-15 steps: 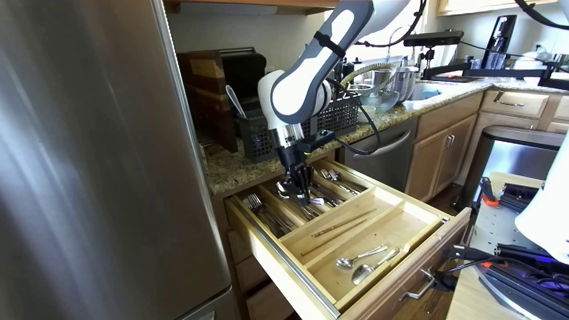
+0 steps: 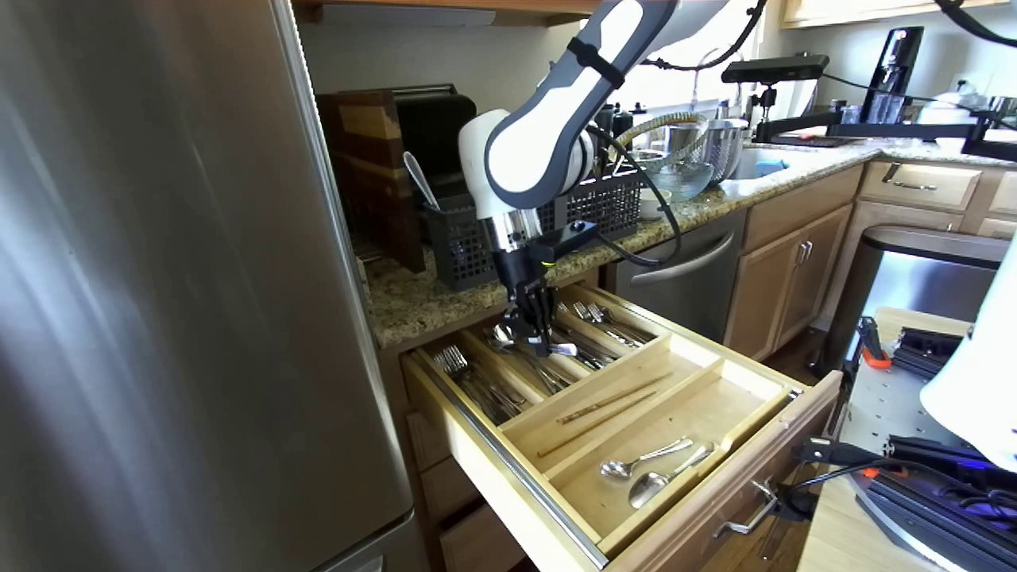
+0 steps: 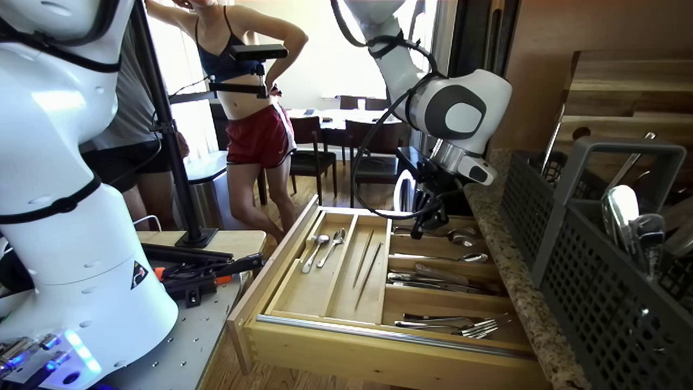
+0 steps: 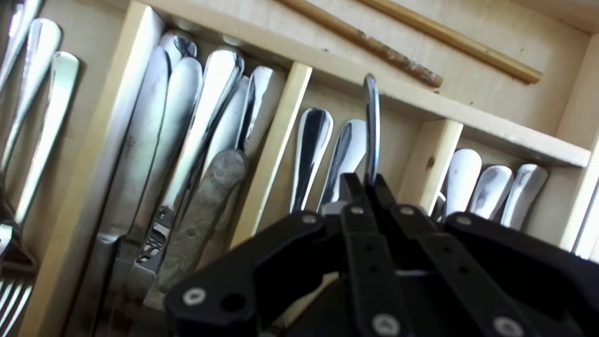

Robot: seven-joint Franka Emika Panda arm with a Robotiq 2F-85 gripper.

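Observation:
My gripper is shut on a silver utensil (image 4: 372, 120), its handle end sticking out past the fingertips, edge-on to the wrist view. The rest of that utensil is hidden behind the fingers, so I cannot tell its type there. Exterior view 1 has the gripper (image 2: 539, 345) low over the back compartments of the open drawer, a shiny handle end (image 2: 565, 349) to its right. Beneath it in the wrist view, two silver handles (image 4: 312, 132) lie in one compartment. From exterior view 2, the gripper (image 3: 420, 228) hangs above the drawer's far compartments.
Wooden dividers (image 4: 281, 149) separate knives (image 4: 149, 163), forks (image 3: 481, 325) and other cutlery. Two chopsticks (image 3: 365, 273) lie in the middle section; two spoons (image 3: 332, 246) rest in the front one, which has free room. A grey utensil basket (image 3: 584, 273) stands on the counter behind.
Compared with a second ago, the gripper has risen slightly in exterior view 1, with the shiny handle end moving alongside it.

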